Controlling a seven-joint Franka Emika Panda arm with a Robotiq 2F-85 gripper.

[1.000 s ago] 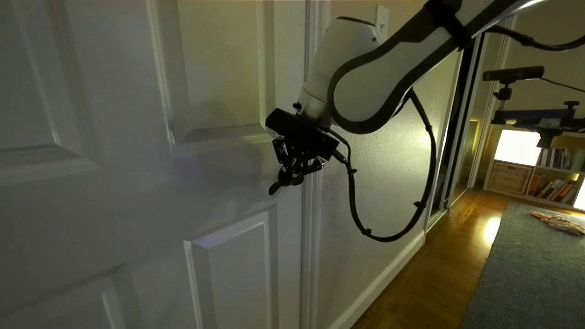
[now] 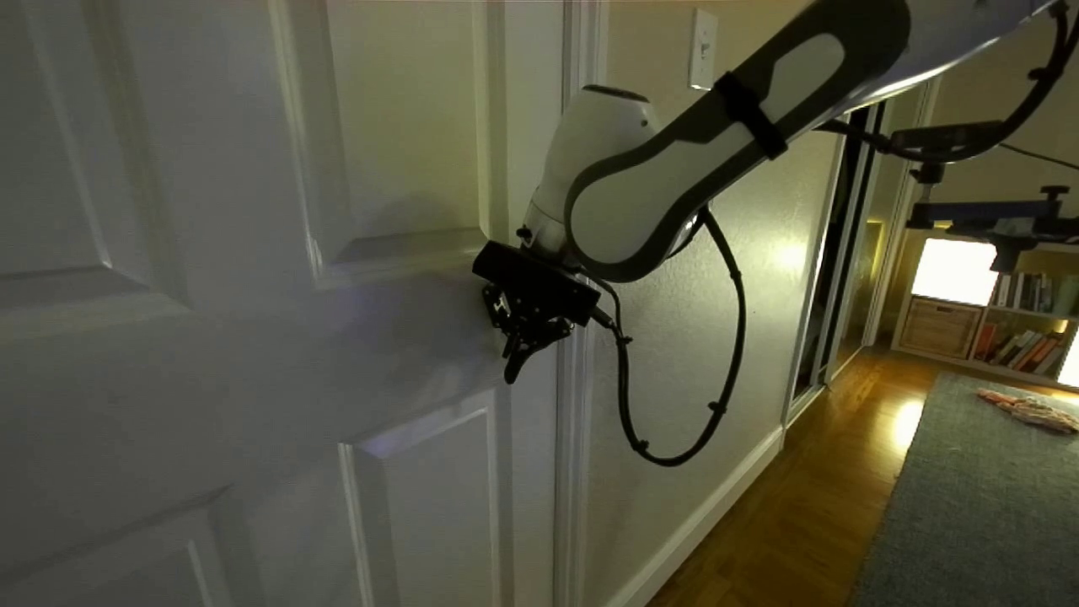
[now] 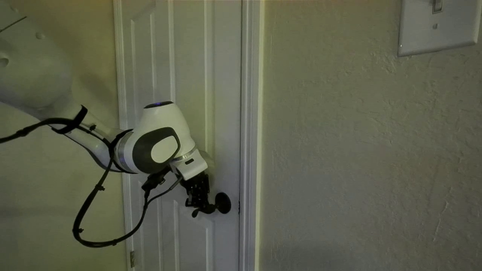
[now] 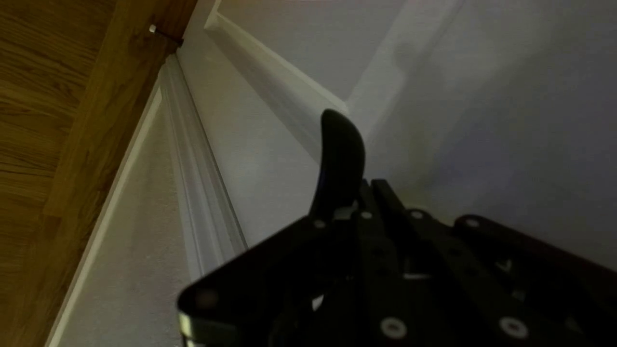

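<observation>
A black lever handle (image 3: 222, 203) sits on a white panelled door (image 2: 425, 334), near the edge by the frame. In exterior view 1, my gripper (image 2: 526, 329) is at the handle, its wrist tilted down toward the door. The lever's curved tip (image 4: 341, 156) sticks out past my gripper in the wrist view. My fingers are shut on the lever, with its middle hidden behind the dark fingers. The lever slopes downward in exterior view 1. The door appears closed against its frame.
A white door frame (image 2: 573, 455) and bare wall (image 3: 361, 158) flank the door's handle side. A cable (image 2: 735, 354) loops below my arm. Wooden floor (image 2: 759, 536), a grey rug (image 2: 961, 506) and a low bookshelf (image 2: 941, 325) lie off to the right.
My gripper has moved down and slightly left in exterior view 1, closing around the lever. The lever's tip is lower and points more steeply downward.
</observation>
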